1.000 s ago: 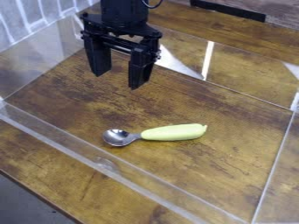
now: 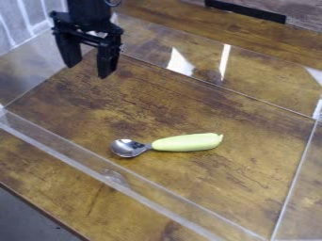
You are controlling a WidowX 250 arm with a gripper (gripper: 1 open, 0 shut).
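Observation:
My black gripper (image 2: 88, 58) hangs open in the upper left of the camera view, raised above the back left of the wooden surface (image 2: 101, 104), with nothing between its fingers. Lower in the middle, a spoon with a shiny metal bowl (image 2: 127, 147) and a pale yellow-green handle (image 2: 186, 142) lies flat on the wood, apart from the gripper.
Clear plastic walls (image 2: 151, 199) border the work area on the near, right and back sides. White bars stand at the far left, and a dark strip lies on the wood at the back right. Bare wood surrounds the spoon.
The gripper has moved up and back toward the left, away from the spoon, and looks smaller now. The spoon has stayed in place.

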